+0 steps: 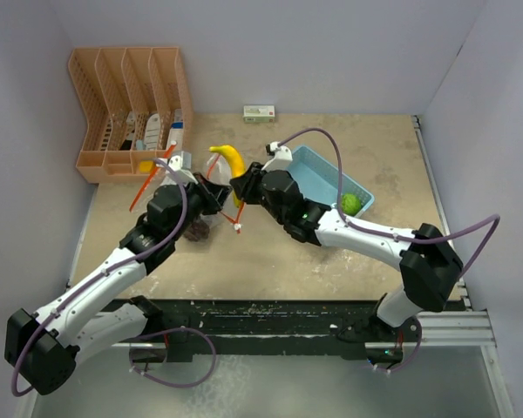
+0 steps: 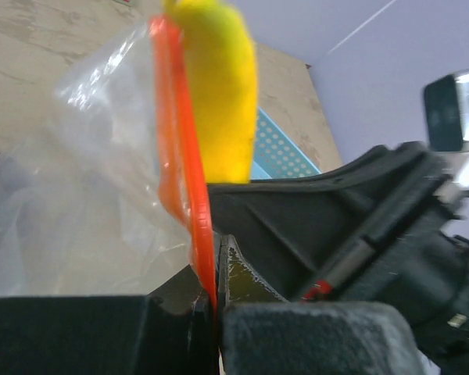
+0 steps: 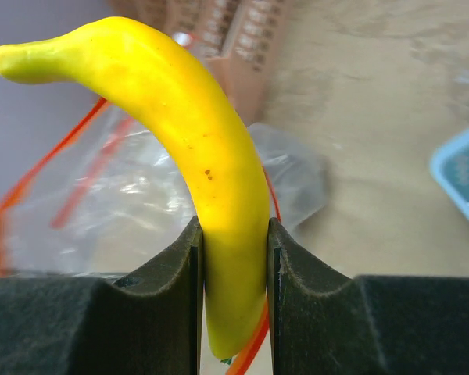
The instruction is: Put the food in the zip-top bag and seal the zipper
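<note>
A yellow banana (image 3: 195, 141) stands upright between the fingers of my right gripper, which is shut on it. In the top view the banana (image 1: 232, 158) rises above both gripper tips. The clear zip bag (image 2: 78, 195) hangs beside it, its mouth edged by an orange-red strip (image 2: 189, 172). That strip runs into the closed fingertips of my left gripper, shut on it. In the right wrist view part of the strip passes behind the banana's lower end. How far the banana's bottom reaches inside the bag is hard to tell.
A blue basket (image 1: 309, 170) with a green item (image 1: 351, 204) stands behind the right arm. At the back left is a tan divided rack (image 1: 113, 165). A small box (image 1: 259, 113) lies at the back. Table space in front is clear.
</note>
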